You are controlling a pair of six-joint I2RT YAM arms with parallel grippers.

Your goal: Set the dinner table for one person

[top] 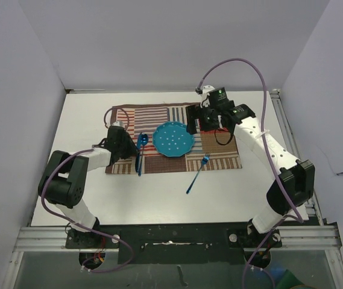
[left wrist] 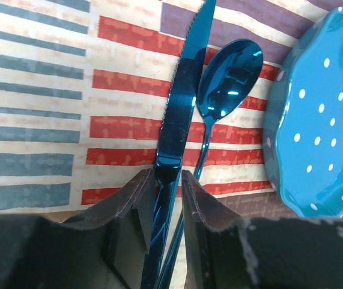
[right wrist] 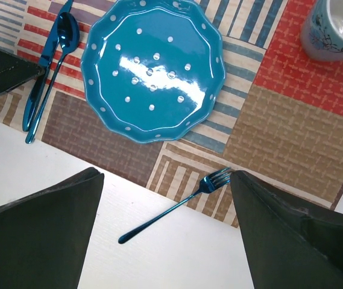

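Observation:
A blue knife (left wrist: 181, 107) lies on the striped placemat, with a blue spoon (left wrist: 230, 80) close along its right side. My left gripper is open, its fingertips on either side of the knife near the neck of its handle. To the right of the spoon sits the blue dotted plate (top: 173, 139). A blue fork (right wrist: 177, 205) lies slanted, its tines on the mat and its handle on the white table. My right gripper is open and empty, above the mat's right part. The cup (right wrist: 340, 30) shows at the upper right of the right wrist view.
The placemat (top: 159, 164) covers the table's middle. Bare white table (top: 141, 198) stretches in front of it and to both sides. In the top view my right arm hides most of the cup.

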